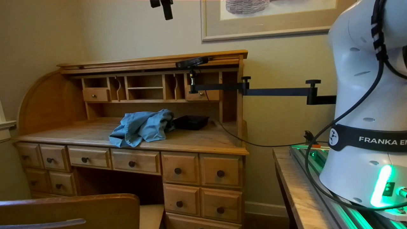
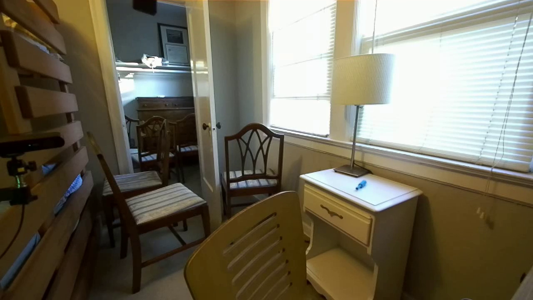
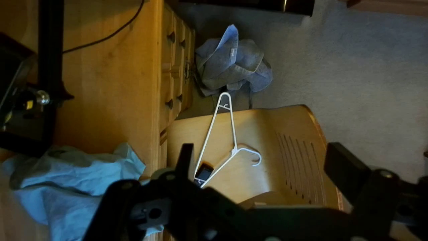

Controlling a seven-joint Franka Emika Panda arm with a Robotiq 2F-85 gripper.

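My gripper is open, its two black fingers wide apart with nothing held between them. In exterior view 1 only the tip of the gripper (image 1: 167,9) shows, high at the top edge, well above the desk. Below it in the wrist view, a white hanger (image 3: 234,152) lies on the seat of a wooden chair (image 3: 256,124), beside a small black object (image 3: 204,172). A crumpled blue cloth (image 1: 143,128) rests on the roll-top desk (image 1: 91,129). On the floor by the drawers sits a second heap of blue-grey cloth (image 3: 234,62).
A black camera arm (image 1: 278,92) reaches across the desk's right side. Right of the cloth is a black tray-like object (image 1: 190,122). The chair back (image 2: 255,245) stands near a white nightstand (image 2: 389,190) with a lamp (image 2: 363,80) and a small blue item (image 2: 360,185).
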